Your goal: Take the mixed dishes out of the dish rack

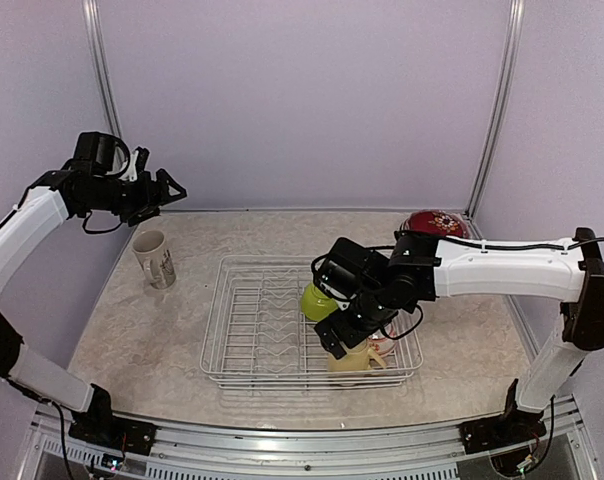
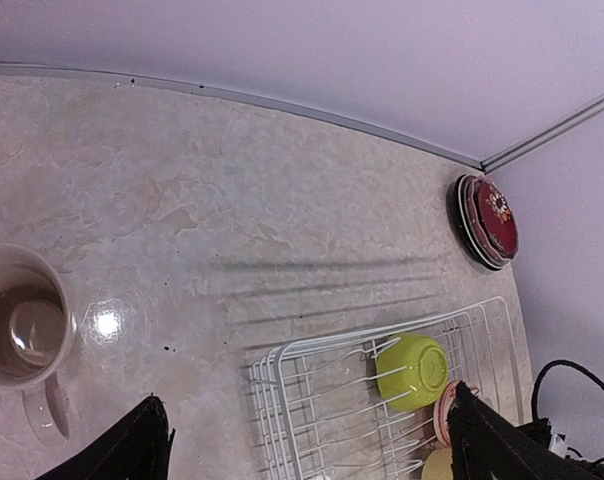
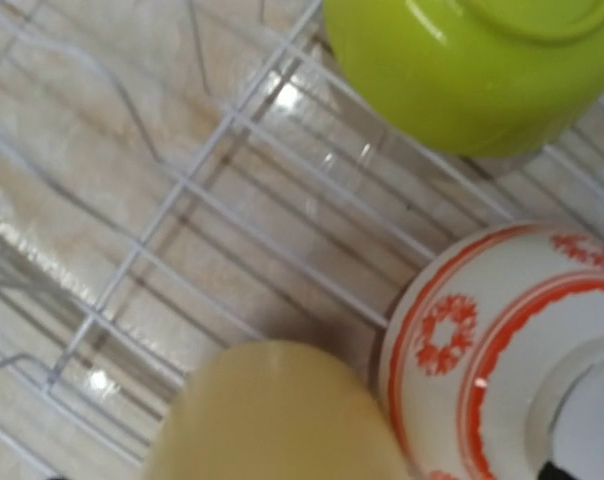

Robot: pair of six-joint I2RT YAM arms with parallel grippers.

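In the wire dish rack [image 1: 244, 330] sit a green bowl [image 2: 412, 370], a white bowl with red patterns [image 3: 457, 350] and a yellow mug [image 3: 277, 420]. My right gripper [image 1: 334, 340] hangs low over the yellow mug, open and empty; it hides part of the mug and the patterned bowl in the top view. A grey mug [image 1: 155, 260] stands upright on the counter left of the rack, its handle showing in the left wrist view. Raised behind and above that mug, my left gripper [image 1: 172, 190] is open with nothing between its fingers.
Red plates [image 2: 494, 215] are stacked in the back right corner of the counter. Bare counter [image 1: 282, 232] lies behind the rack and to its left. The rack's raised wire rim surrounds the dishes.
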